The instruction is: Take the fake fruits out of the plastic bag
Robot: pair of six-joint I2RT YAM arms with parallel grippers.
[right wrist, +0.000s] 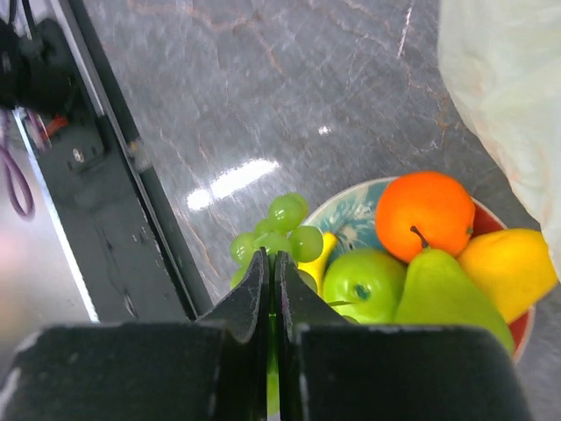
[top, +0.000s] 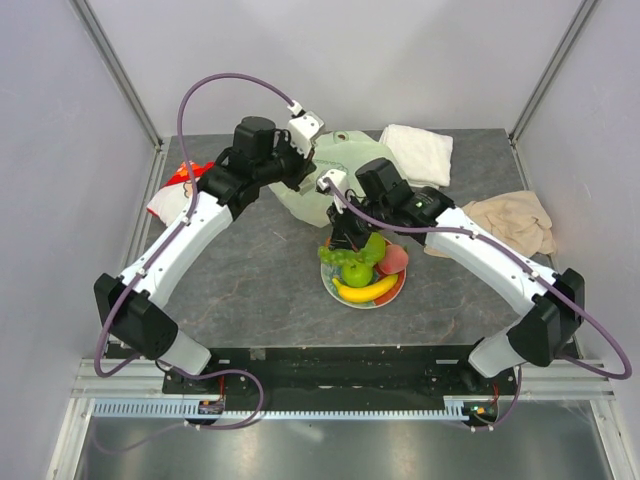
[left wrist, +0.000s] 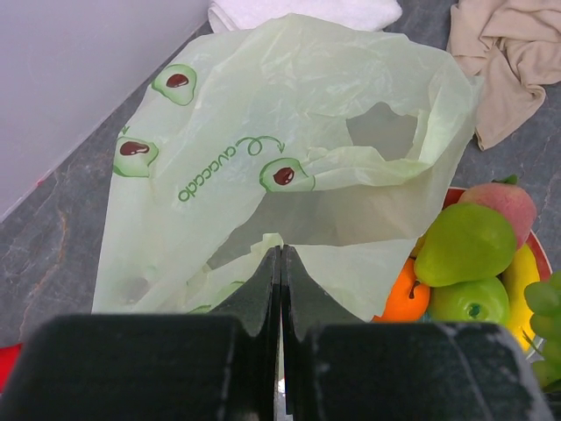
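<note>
My left gripper is shut on the pale avocado-print plastic bag, which looks open and slack; its rim is pinched between the fingertips. My right gripper is shut on green grapes, held over a bowl of fruit at the middle of the table. In the bowl are an orange, a green apple, a pear, a banana, a peach and another yellow fruit.
A white towel and a beige cloth lie back and right. A red-and-white package sits at the left. Bare table shows left of and in front of the bowl.
</note>
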